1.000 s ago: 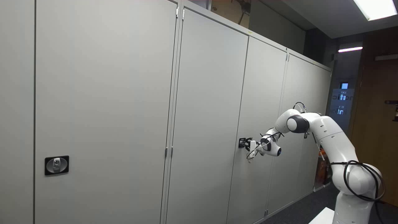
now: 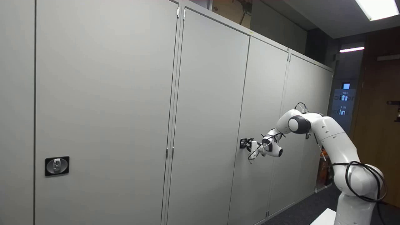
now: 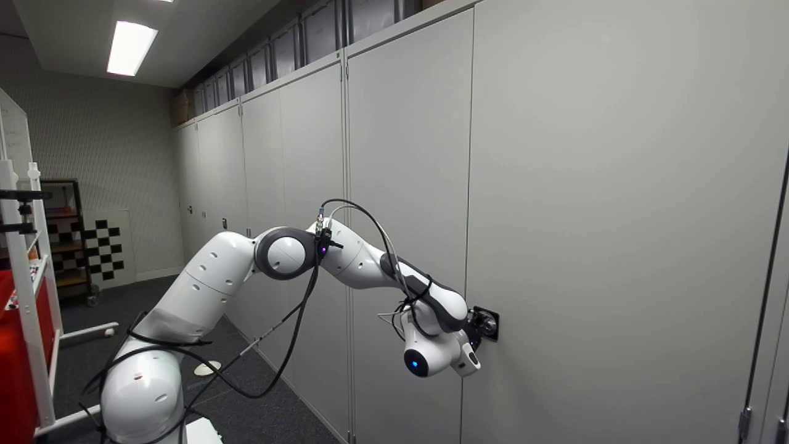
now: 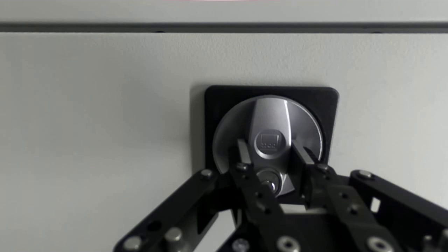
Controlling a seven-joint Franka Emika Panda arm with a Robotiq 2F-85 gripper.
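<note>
My gripper is shut on the silver knob (image 4: 272, 115) of a cabinet latch, one finger on either side of it. Behind the knob lie a round silver dish and a square black plate (image 4: 323, 96), fixed to a grey cabinet door (image 4: 105, 126). A dark seam runs close along one edge of that door in the wrist view, with no visible gap of an open door. From outside, the gripper (image 2: 249, 144) meets the latch plate (image 2: 243, 143) at the door's edge. In the other exterior view, the arm's hand partly covers the latch (image 3: 486, 323).
A second latch (image 2: 57, 166) sits on another cabinet door at the left. Flat, closed-looking grey doors (image 2: 210, 105) line the wall. Loose cables (image 3: 288, 355) hang along the arm. A white-framed stand (image 3: 29, 296) is at the far left of the second exterior view.
</note>
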